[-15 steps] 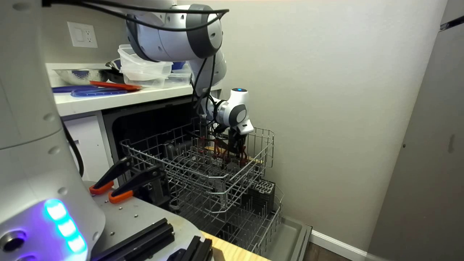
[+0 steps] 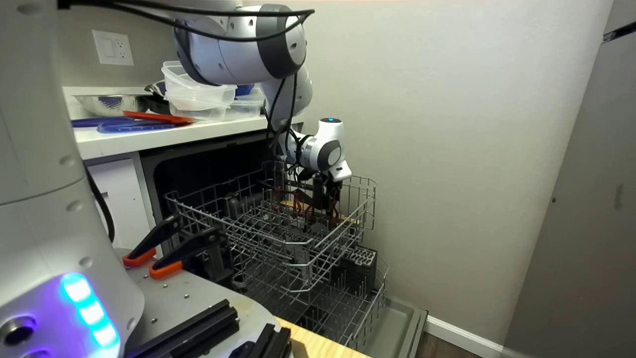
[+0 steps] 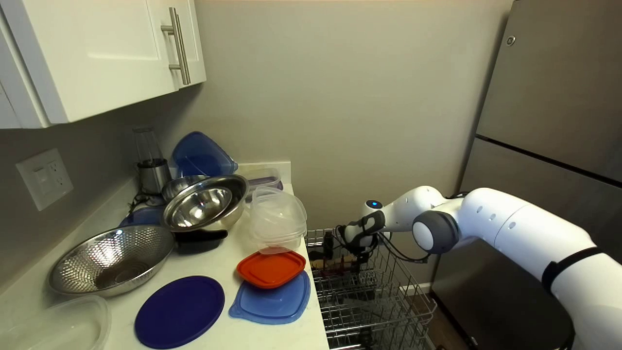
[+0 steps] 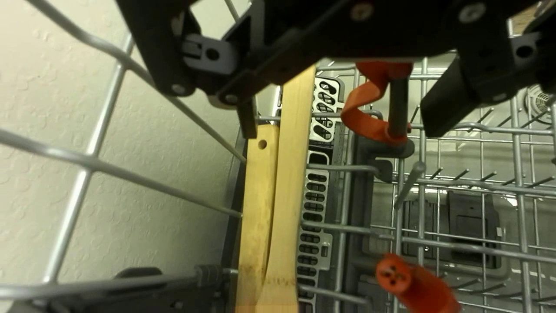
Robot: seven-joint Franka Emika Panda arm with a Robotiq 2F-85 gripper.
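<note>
In the wrist view my gripper stands open, its two dark fingers spread wide above the upper dishwasher rack (image 4: 412,240). Two pale wooden utensils lie side by side along the wall side of the rack: one wooden handle with a hole (image 4: 259,193) and a longer wooden handle (image 4: 292,172) overlapping it. Between the finger positions shows a curved orange-red utensil (image 4: 365,112), partly covered by the gripper's body; I cannot tell whether it is touched. Lower right, another orange-red piece (image 4: 422,287) points up. From outside, the rack wires partly hide my gripper.
A pale wall (image 2: 453,149) rises close beside the rack. Below it sits the lower rack with a grey cutlery basket (image 2: 359,268). On the counter (image 3: 245,332) are steel bowls, clear containers (image 3: 277,216), a red lid (image 3: 271,268) and blue lids. A fridge (image 3: 542,116) stands opposite.
The arm's end has shifted slightly up and to the right in exterior view 1. The rack and the counter things look the same.
</note>
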